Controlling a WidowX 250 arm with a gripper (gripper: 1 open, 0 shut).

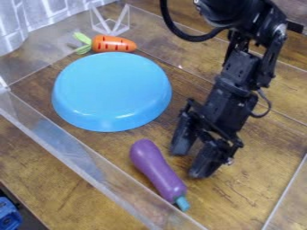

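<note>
My black gripper (192, 148) is low over the wooden table, just right of and slightly above a purple eggplant-like toy (157, 169) with a teal tip. Its fingers are dark and blurred together, so I cannot tell whether they are open or shut. A blue disc (102, 88), perhaps an upturned plate or bowl, lies left of the gripper.
An orange carrot toy (113, 44) and a white wire object (109, 20) are at the back left. A clear rim runs along the left and lower edge. A blue object (6, 218) sits at the bottom-left corner. Bare wood (270, 108) lies to the right.
</note>
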